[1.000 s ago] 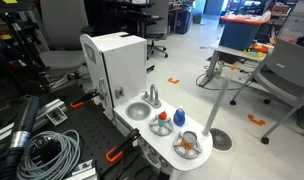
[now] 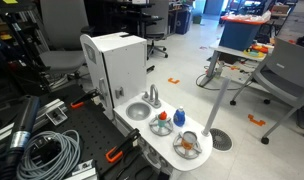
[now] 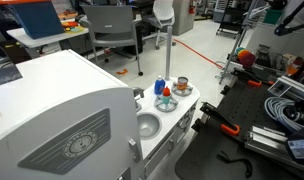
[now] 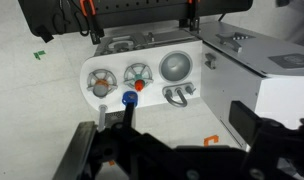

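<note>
A white toy kitchen counter (image 2: 164, 139) holds a round sink (image 2: 139, 111) with a grey faucet (image 2: 154, 94). On the nearer burner sits a small red-topped object (image 2: 163, 116) with some teal. The other burner bears a metallic cup or pot (image 2: 188, 138) with orange inside. Beside the burners stands a small blue object (image 2: 179, 117), seen in all views. In the wrist view, my gripper hangs high, clear of the counter. Its dark fingers (image 4: 237, 112) look spread apart, with nothing visible between them.
A tall white cabinet (image 2: 116, 62) rises at the counter's end. Orange clamps (image 2: 115, 154) grip the dark table edge, and coiled cable (image 2: 54, 155) lies on the table. A grey chair (image 2: 287, 75) stands beyond. Counter space between sink and burners is narrow.
</note>
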